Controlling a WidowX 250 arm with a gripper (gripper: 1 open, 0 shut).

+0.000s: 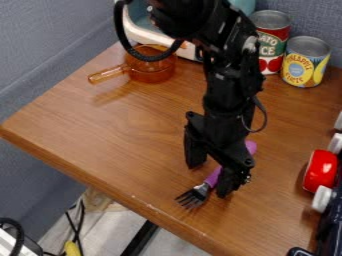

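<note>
My black gripper is low over the wooden table, its fingers around a fork with a purple handle. The fork's silver tines point toward the front left, and part of the handle shows past the fingers at the upper right. Whether the fingers are closed on the handle cannot be told from this view.
An orange pot with a handle is at the back left. Cans stand at the back right. A red object and dark items line the right edge. The table's left half is clear except for the orange pot.
</note>
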